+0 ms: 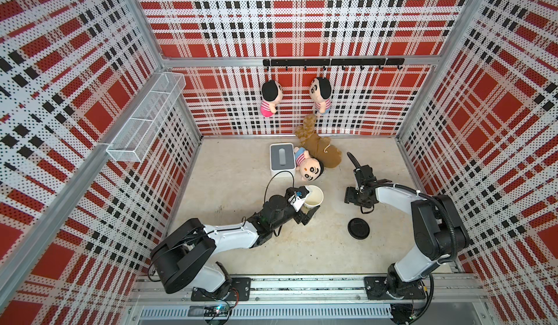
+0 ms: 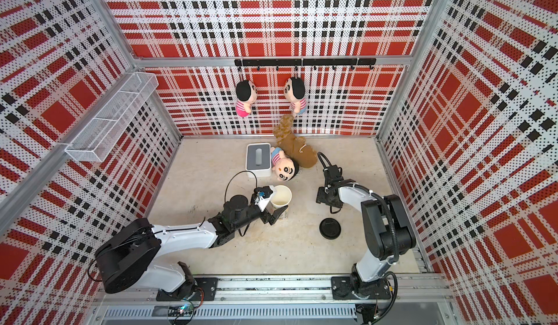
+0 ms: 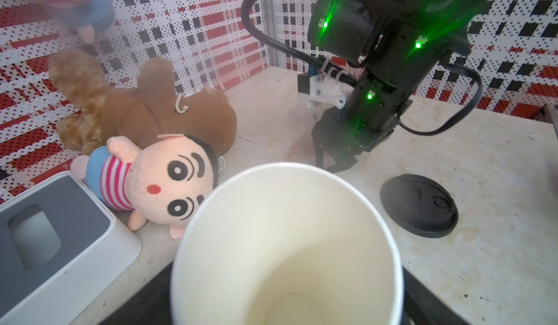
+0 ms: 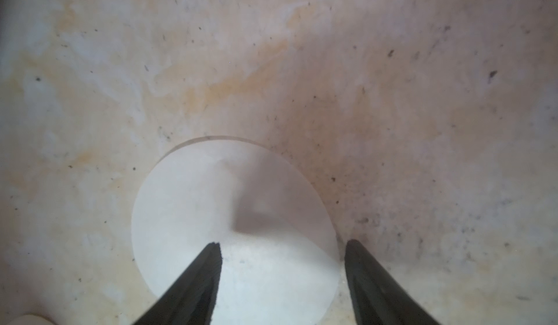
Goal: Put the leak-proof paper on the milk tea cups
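Observation:
A white milk tea cup point(image 1: 314, 196) point(image 3: 286, 238) stands near mid-table, with my open left gripper point(image 1: 307, 214) around it; in the left wrist view its rim hides most of the fingers. Right of the cup, my right gripper point(image 2: 323, 198) points down, open, low over round white leak proof paper point(image 4: 232, 208). One finger is over the paper, the other at its right edge. A second pale disc edge shows at the lower left of the right wrist view.
A black lid point(image 1: 358, 228) lies in front of the right gripper. Behind the cup are a grey-topped box point(image 1: 282, 156), a fallen doll point(image 1: 309, 167) and brown plush point(image 1: 325, 150). Two dolls hang on the back wall. The front left table is clear.

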